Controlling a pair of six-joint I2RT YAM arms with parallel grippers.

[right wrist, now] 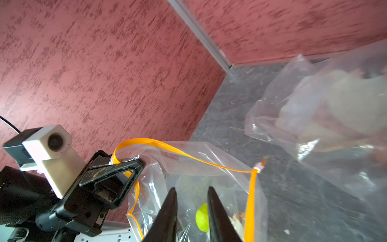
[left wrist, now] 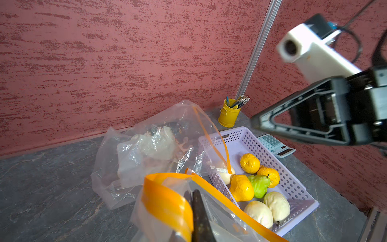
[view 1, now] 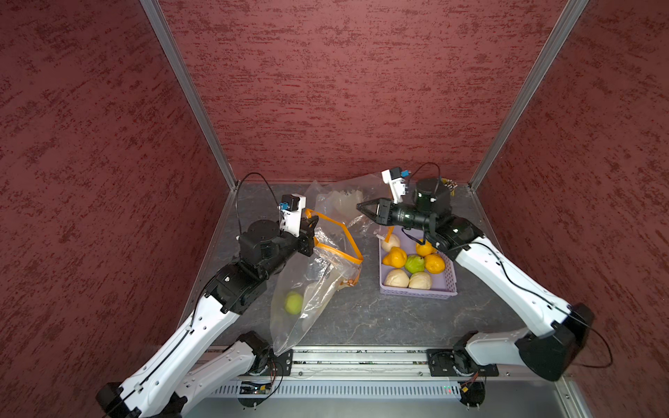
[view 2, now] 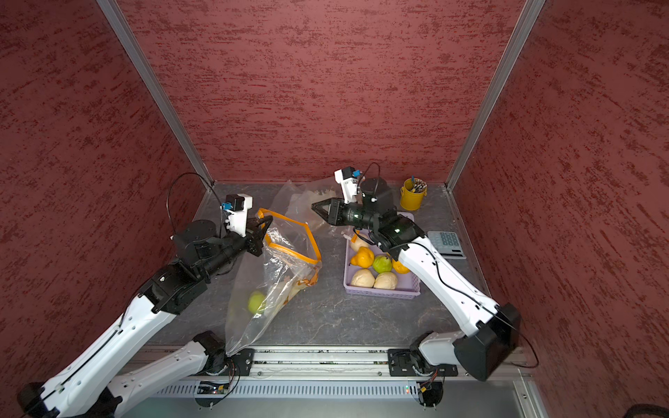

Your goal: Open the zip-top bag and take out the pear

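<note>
A clear bag with an orange zip (view 1: 352, 244) hangs from my left gripper (view 1: 313, 226), which is shut on its rim; its mouth gapes. Low inside the bag lies a green round fruit (right wrist: 202, 217), perhaps the pear, with something pale beside it. To the right of the mouth and above the table, my right gripper (view 1: 363, 207) is part open, nothing between its fingers. In the right wrist view its two fingertips stand apart, with the fruit showing behind them. A second clear bag (left wrist: 149, 145) with pale contents lies at the back.
A lilac basket (left wrist: 310, 203) on the right holds yellow, orange, green and cream fruits, including a green pear (left wrist: 259, 184). Behind it stands a yellow pen cup (view 2: 412, 195), and to its right lies a calculator (view 2: 446, 244). The table's front middle (view 1: 376, 320) is clear.
</note>
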